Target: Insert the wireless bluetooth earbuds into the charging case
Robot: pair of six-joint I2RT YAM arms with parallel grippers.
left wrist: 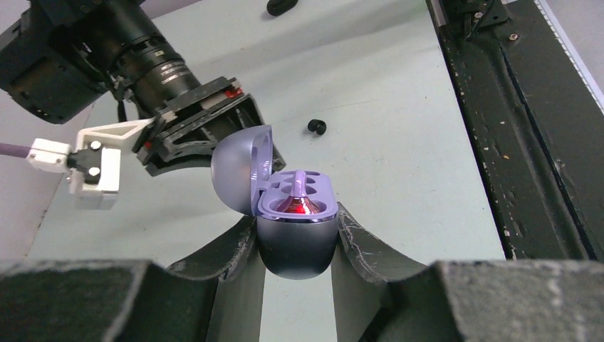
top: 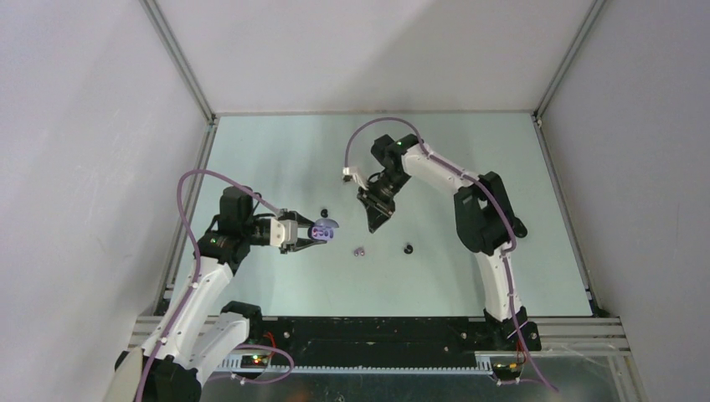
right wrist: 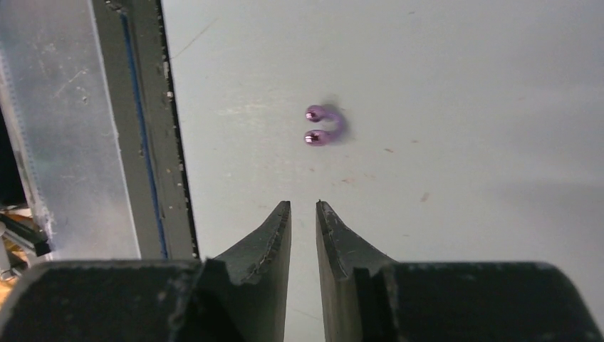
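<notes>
My left gripper point(top: 310, 233) is shut on the open purple charging case point(left wrist: 295, 235), lid up; a purple piece point(left wrist: 299, 187) stands inside, above a red glow. My right gripper point(top: 372, 219) is raised above the table, right of the case; its fingers look closed in the right wrist view point(right wrist: 304, 205), with nothing clearly visible between them. Below it a single small purple earbud-like piece point(right wrist: 317, 139) lies on the table, also small in the top view point(top: 359, 251).
Small black objects lie on the table point(top: 276, 289): one point(top: 409, 249) right of the purple pieces, another point(top: 324, 213) behind the case. A black oval object point(top: 520, 228) is at far right. The front middle is clear.
</notes>
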